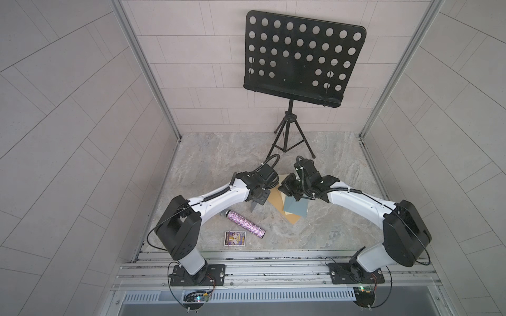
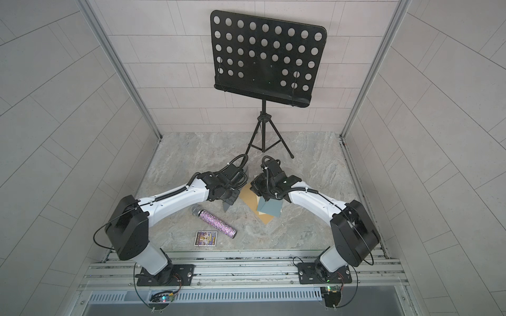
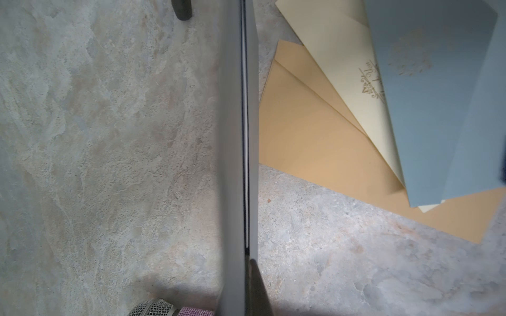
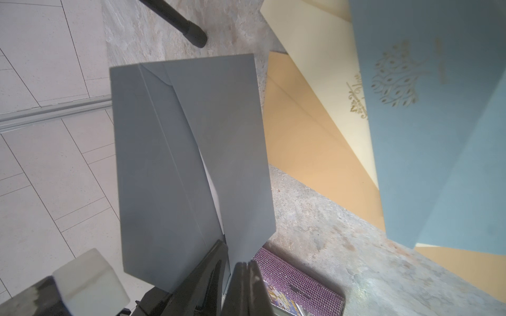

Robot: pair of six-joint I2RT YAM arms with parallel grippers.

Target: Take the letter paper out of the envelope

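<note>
A grey envelope (image 4: 174, 173) is held upright by its lower end, its flap side facing the right wrist camera. Along its pocket edge, a thin white strip of letter paper (image 4: 212, 194) shows; the rest of the paper is hidden inside. My left gripper is shut on the envelope, which appears edge-on in the left wrist view. A dark left finger (image 4: 213, 263) presses on the envelope near the pocket opening. My right gripper is shut, with its tips close to the envelope's lower right corner; nothing shows between them.
Tan (image 3: 321, 142), cream (image 3: 342, 58) and blue (image 3: 432, 115) envelopes lie overlapped on the floor to the right. A glittery pink microphone (image 1: 245, 223) and a small picture card (image 1: 234, 238) lie in front. A black music stand (image 1: 287, 126) stands behind.
</note>
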